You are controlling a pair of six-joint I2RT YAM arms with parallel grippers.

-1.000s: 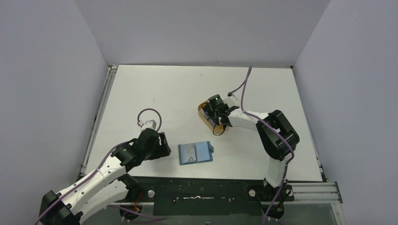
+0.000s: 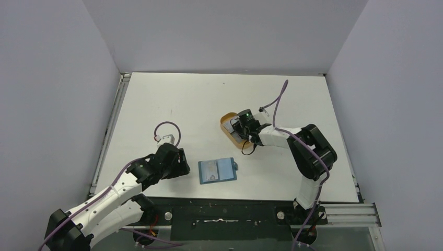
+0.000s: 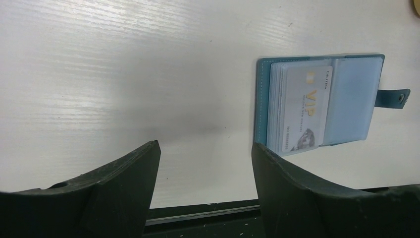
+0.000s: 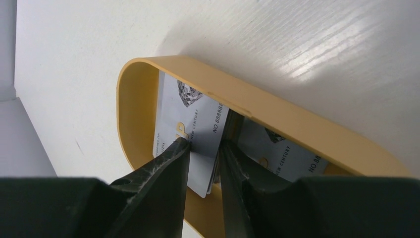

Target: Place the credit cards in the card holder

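The teal card holder (image 3: 262, 104) lies unfolded on the table, with a VIP card (image 3: 303, 116) in its left clear sleeve; the right sleeve (image 3: 352, 99) looks empty. To the left of the holder, my left gripper is open with nothing between its fingers. My right gripper reaches into a tan box (image 4: 277, 106), its fingers a small gap apart. One silver card (image 4: 190, 111) leans tilted there, its edge between the fingertips, one finger before its face. Another card (image 4: 282, 148) lies to the right, partly covered by the other finger.
The box's rim (image 4: 136, 62) rises around the cards and close beside my right fingers. A strap with a snap (image 3: 393, 98) sticks out from the holder's right side. The rest of the white table (image 2: 172, 99) is clear.
My right gripper has shifted slightly to the right and toward the front over the box. The left arm, the holder and the box look unmoved.
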